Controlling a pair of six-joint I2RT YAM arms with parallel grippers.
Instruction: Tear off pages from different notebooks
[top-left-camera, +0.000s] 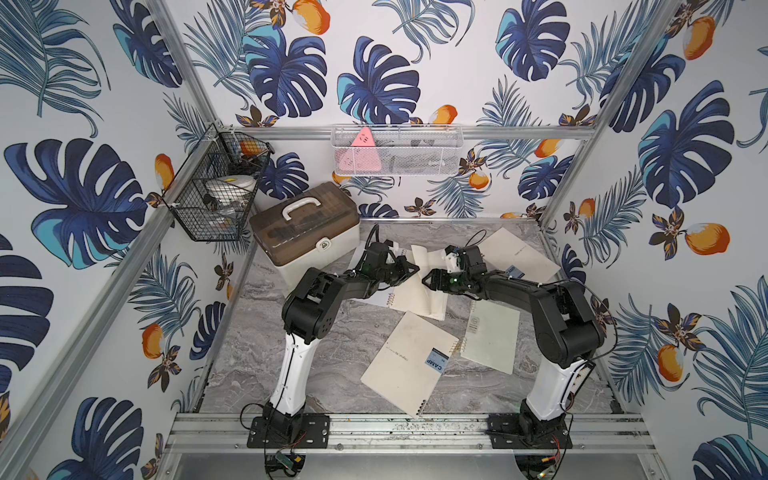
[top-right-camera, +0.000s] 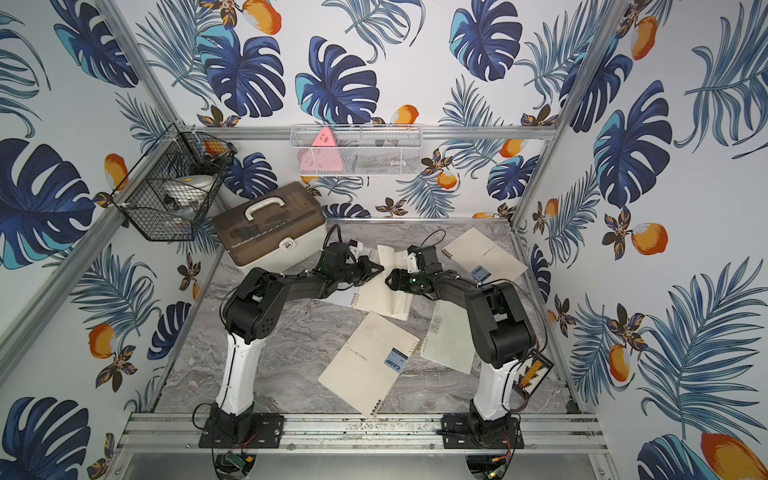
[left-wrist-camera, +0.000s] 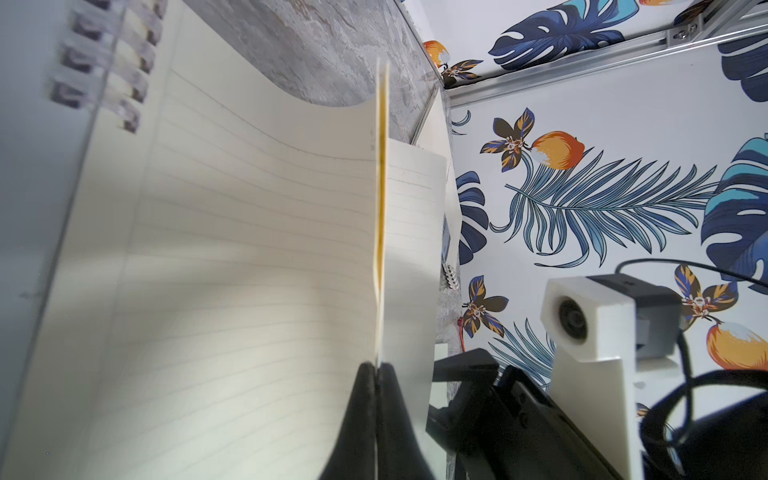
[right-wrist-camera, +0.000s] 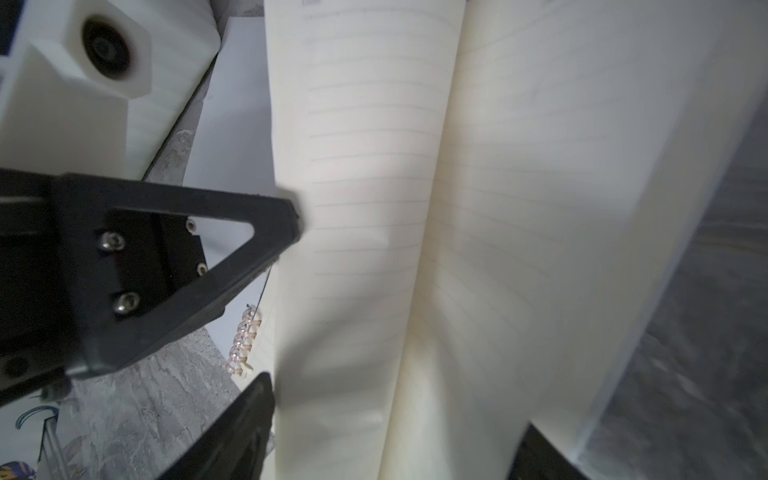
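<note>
An open spiral notebook (top-left-camera: 405, 298) lies between both grippers, its lined page (left-wrist-camera: 232, 280) curled upright in a fold. In the left wrist view my left gripper is shut against the page's bent edge; whether paper is between the fingertips is unclear. In the right wrist view my right gripper has its blurred fingers apart, straddling the curled strip of page (right-wrist-camera: 352, 200). The left gripper's black finger reaches to that strip's left side.
Other notebooks lie at front centre (top-left-camera: 400, 360), at right (top-left-camera: 492, 336) and back right (top-left-camera: 512, 252). A storage box (top-left-camera: 304, 224) stands at back left. The table's left front is clear.
</note>
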